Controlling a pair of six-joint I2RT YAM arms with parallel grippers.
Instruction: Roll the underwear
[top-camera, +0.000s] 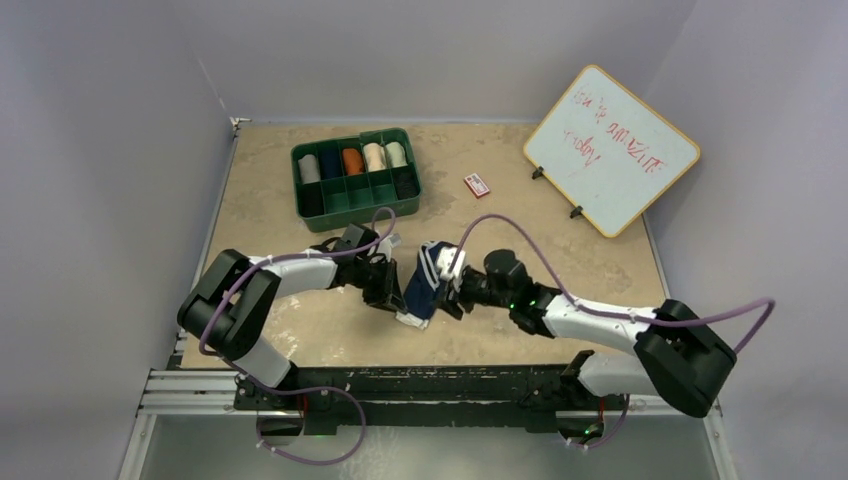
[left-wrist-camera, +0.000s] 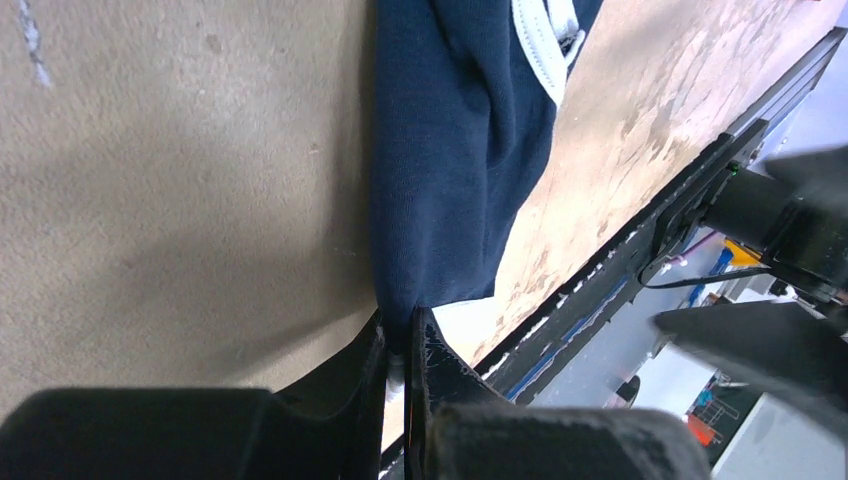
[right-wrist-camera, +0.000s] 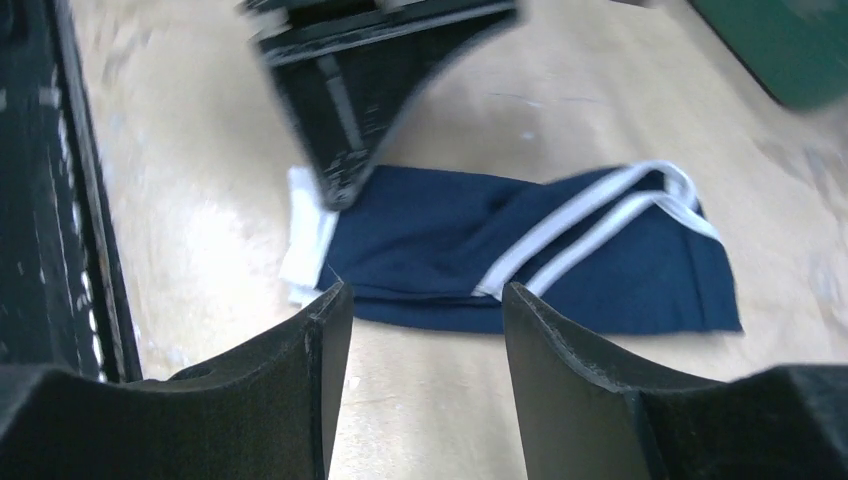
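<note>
The navy underwear (top-camera: 420, 288) lies folded into a long strip on the table, with two white stripes at its far part and a white waistband (right-wrist-camera: 308, 230) at its near end. My left gripper is shut on its left edge near the waistband, and the navy cloth (left-wrist-camera: 440, 150) runs out from between its fingers. My right gripper stands open beside the strip's right side. In the right wrist view the cloth lies beyond its fingertips, with nothing visible between them. The right arm covers part of the cloth's right edge from above.
A green divided box (top-camera: 345, 216) at the back left holds several rolled cloths in its far row. A small red-and-white box (top-camera: 477, 186) and a whiteboard (top-camera: 613, 150) stand to the right. Clear table surrounds the underwear.
</note>
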